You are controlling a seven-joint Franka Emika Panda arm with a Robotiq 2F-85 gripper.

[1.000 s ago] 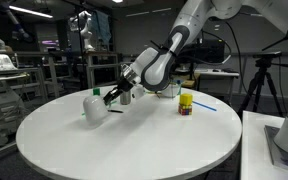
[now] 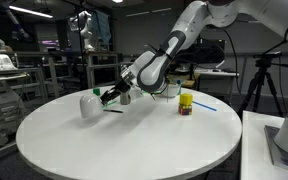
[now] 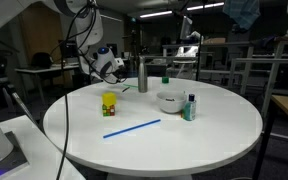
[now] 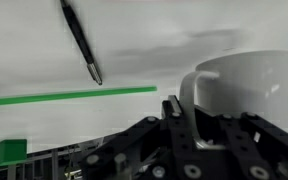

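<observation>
A white, rounded cup-like vessel point(image 2: 89, 106) is at the left of the table in exterior view 1. My gripper point(image 2: 107, 98) reaches it from the right. In the wrist view the vessel point(image 4: 252, 92) fills the right side, and my gripper is shut on its handle. Whether its base touches the table cannot be told. A dark pen point(image 4: 81, 42) and a green strip point(image 4: 69, 98) lie on the white table to the left of the vessel in that view.
In exterior view 2, a white bowl point(image 3: 171, 102), a blue-capped bottle point(image 3: 189, 108), a grey cylinder point(image 3: 142, 78), a yellow block point(image 3: 109, 99) and a blue stick point(image 3: 131, 129) are on the table. A green block point(image 4: 11, 152) shows in the wrist view. The table's front is clear.
</observation>
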